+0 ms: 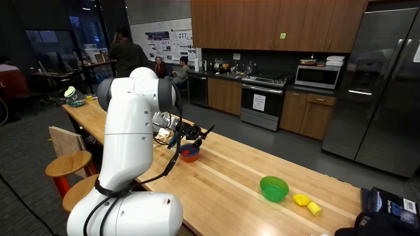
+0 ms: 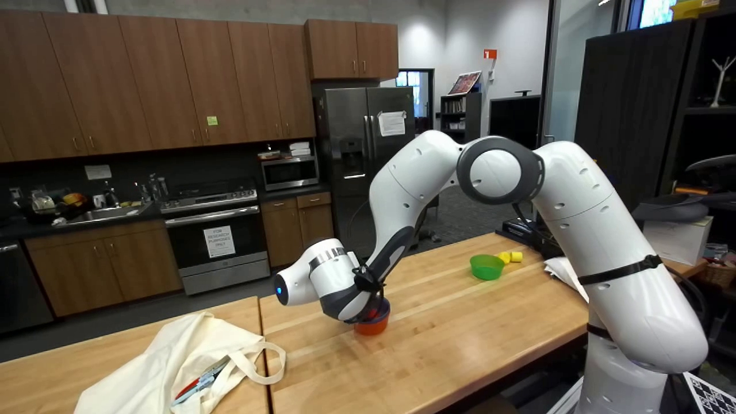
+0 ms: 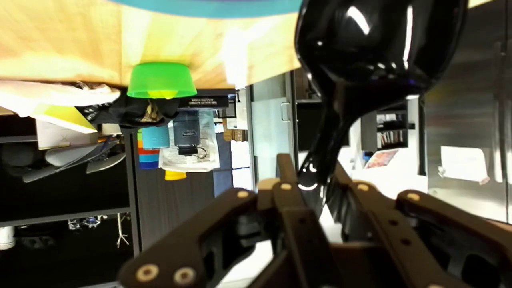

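In the wrist view my gripper is shut on the thin handle of a glossy black ladle [image 3: 379, 43], whose rounded bowl fills the top right. From exterior view 1, the gripper [image 1: 195, 133] hangs just above a blue bowl [image 1: 190, 146] with an orange-red underside, and the ladle's black bowl [image 1: 198, 143] is at its right rim; contact cannot be told. Something red [image 1: 185, 152] lies inside. In exterior view 2 the arm hides the gripper above the orange-red bowl [image 2: 372, 327]. A blue curved rim [image 3: 216, 9] crosses the top of the wrist view.
A green bowl [image 1: 274, 189] stands farther along the table, with two yellow objects [image 1: 308, 204] beside it. A cream cloth bag [image 2: 172, 355] lies at the other end. Bare wood [image 1: 224, 177] separates the two bowls.
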